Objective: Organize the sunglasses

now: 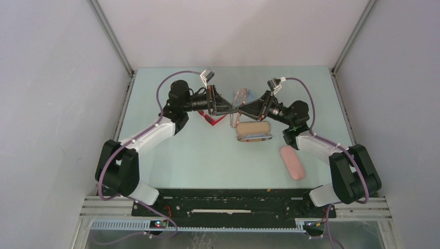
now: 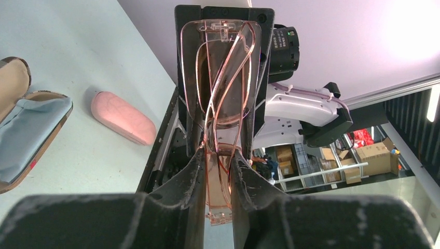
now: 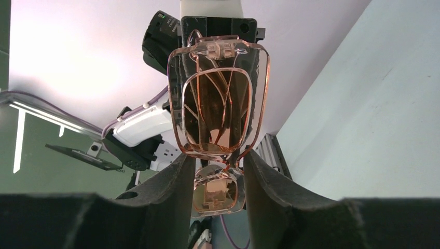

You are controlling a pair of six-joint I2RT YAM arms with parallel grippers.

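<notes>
Clear sunglasses with copper-pink rims (image 1: 233,122) hang folded above the middle of the table, between my two grippers. My left gripper is shut on their middle, lenses showing above and below its fingers. From the opposite side, my right gripper has its fingertips at the bridge, one on each side, with a gap still between them. A tan case (image 1: 253,128) lies open in front of the arms, with blue cloth (image 2: 39,127) inside its lower half. Red sunglasses (image 1: 211,119) lie partly hidden under the left gripper.
A closed pink case (image 1: 292,163) lies at the front right. Something pale blue (image 1: 251,95) lies behind the sunglasses, partly covered by the right gripper. The front left and middle of the table are clear.
</notes>
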